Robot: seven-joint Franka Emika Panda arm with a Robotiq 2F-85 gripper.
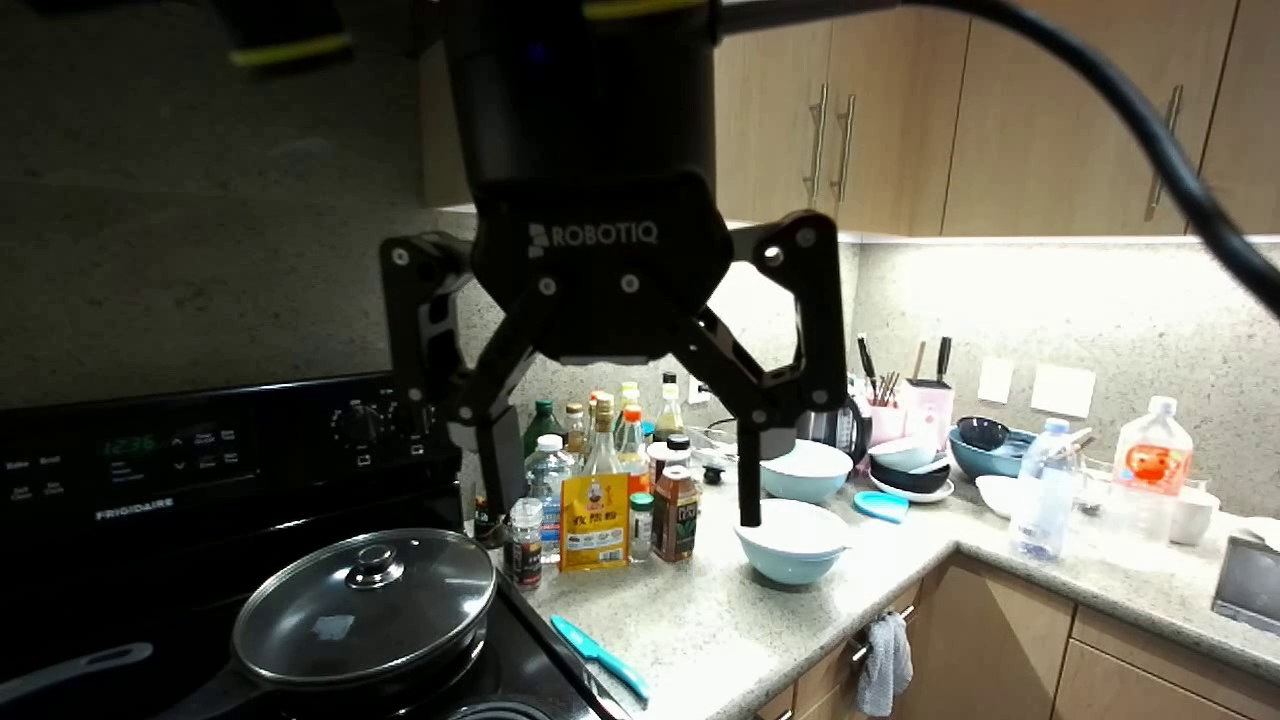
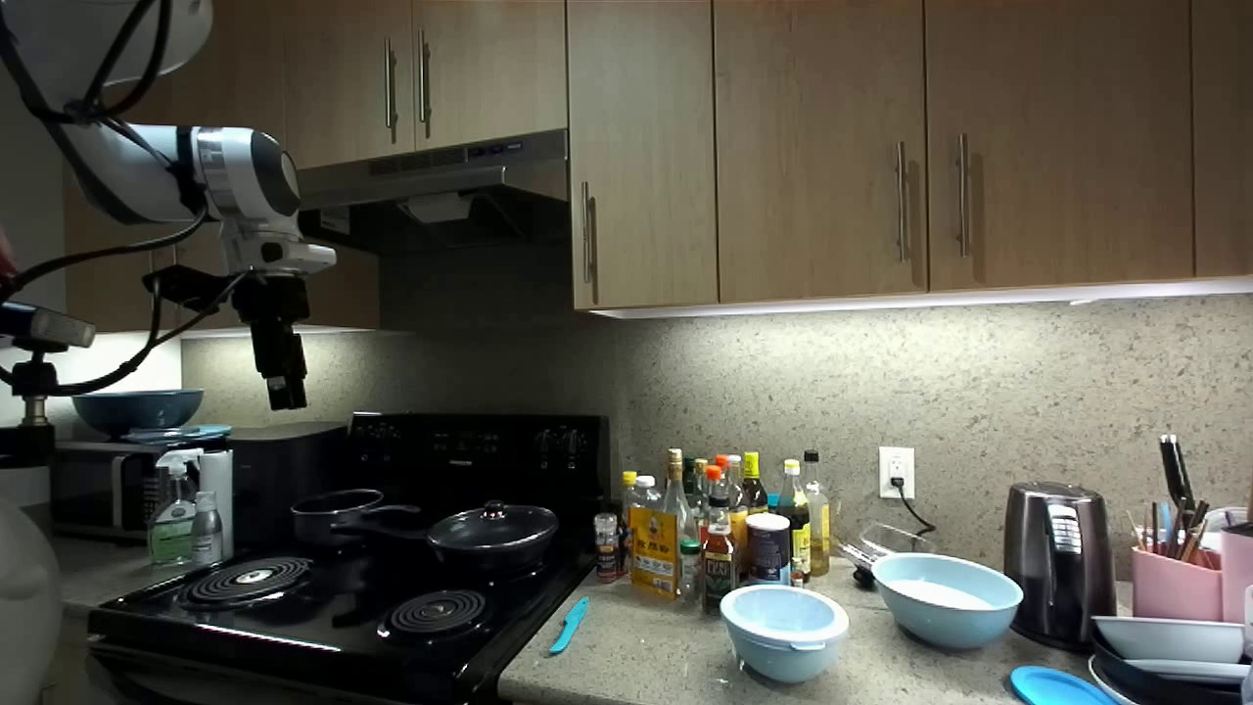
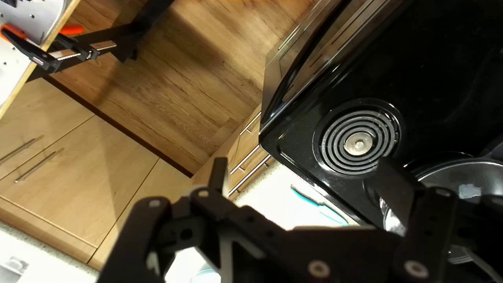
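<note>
My gripper (image 1: pixel 624 510) stands open in exterior view 1, its two black fingers wide apart with nothing between them. Exterior view 2 shows the gripper (image 2: pixel 286 394) high over the left side of the stove, pointing down. A lidded black pan (image 2: pixel 493 539) rests at the back of the cooktop. On the counter beside the stove lies a turquoise knife (image 1: pixel 600 658). A light blue bowl (image 2: pixel 784 634) sits on the counter near its front, with a second light blue bowl (image 2: pixel 948 597) behind it to the right.
Several bottles (image 2: pixel 717 505) and a yellow packet (image 1: pixel 595 521) crowd the counter by the wall. A small pot (image 2: pixel 335 517) sits at the back left of the stove (image 2: pixel 352 634). A kettle (image 2: pixel 1060 564) stands farther right. The front left burner (image 2: pixel 245 580) is bare.
</note>
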